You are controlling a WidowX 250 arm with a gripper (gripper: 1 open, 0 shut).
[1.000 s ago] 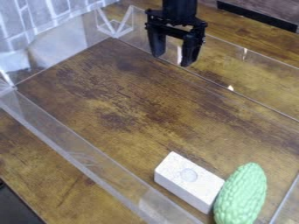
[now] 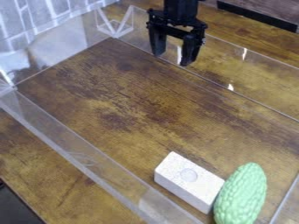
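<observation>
My black gripper [image 2: 176, 42] hangs at the top centre of the camera view, open, over the back of a clear-walled enclosure on a wooden surface. A white block [image 2: 188, 182] with a faint round mark on its top lies at the front right, and a pale green bumpy object [image 2: 240, 194], shaped like a vegetable, lies just right of it. Both are far from the gripper.
Clear plastic walls [image 2: 82, 162] border the wooden floor [image 2: 117, 105], which is empty across the middle. A pale patterned cloth [image 2: 35, 26] is at the top left, and a dark strip lies at the top right.
</observation>
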